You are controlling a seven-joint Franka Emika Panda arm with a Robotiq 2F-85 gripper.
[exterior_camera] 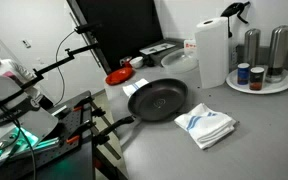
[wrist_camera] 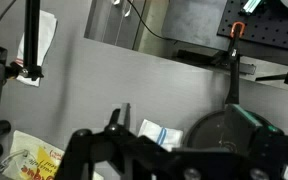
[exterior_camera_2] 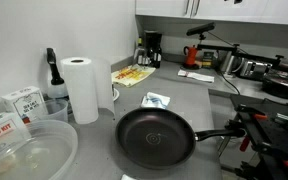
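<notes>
My gripper is open at the bottom of the wrist view, with nothing between its fingers. A black frying pan (exterior_camera: 158,99) lies flat on the grey table, its handle pointing toward the front edge. The same pan (exterior_camera_2: 155,137) is in the middle of exterior view 2. In the wrist view the pan (wrist_camera: 209,132) is partly hidden behind the gripper. A folded white towel (exterior_camera: 206,126) with blue marks lies beside it. Another white cloth (exterior_camera_2: 156,100) rests on the far side.
A paper towel roll (exterior_camera: 212,53) and a clear bowl (exterior_camera: 180,62) stand behind the pan. At the back right, a white plate (exterior_camera: 253,87) carries two small jars and tall grinders. A red pot (exterior_camera: 119,76) sits farther left. Bare table (exterior_camera: 184,160) shows in front.
</notes>
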